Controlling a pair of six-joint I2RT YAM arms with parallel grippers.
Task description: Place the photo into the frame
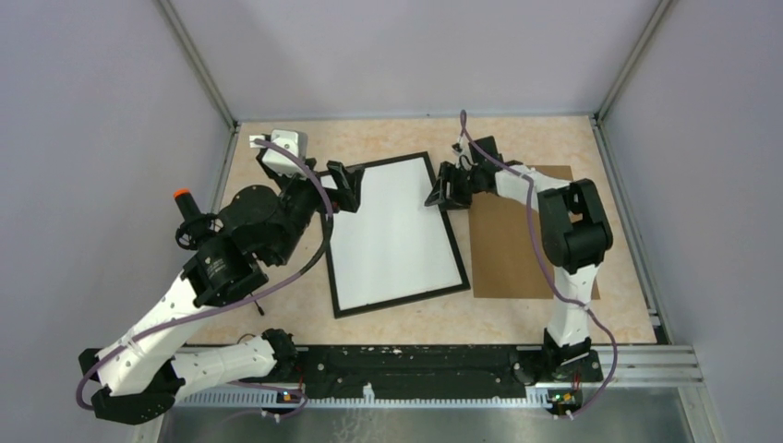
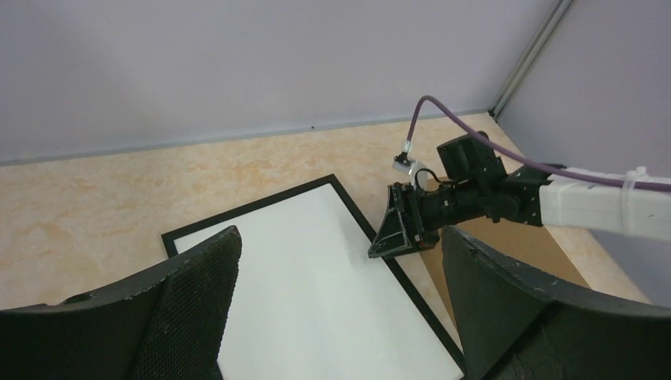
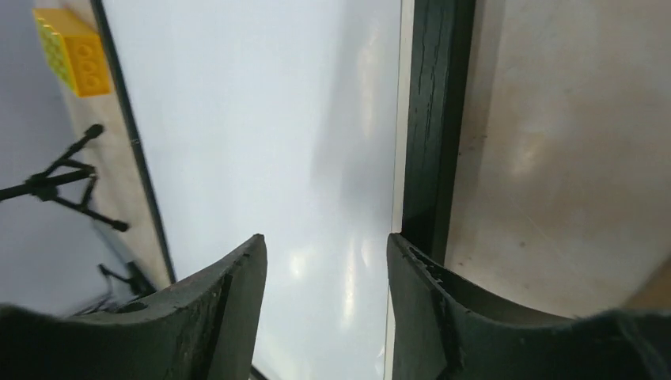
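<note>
A white photo sheet lies within the black frame in the middle of the table. My right gripper is low at the frame's right side; in the right wrist view its fingers are apart, one over the white sheet and one by the black border, with nothing seen held between them. My left gripper hangs over the frame's upper left, its fingers wide open and empty in the left wrist view.
A brown board lies right of the frame, partly under the right arm. A yellow block shows in the right wrist view. Bare table shows behind the frame.
</note>
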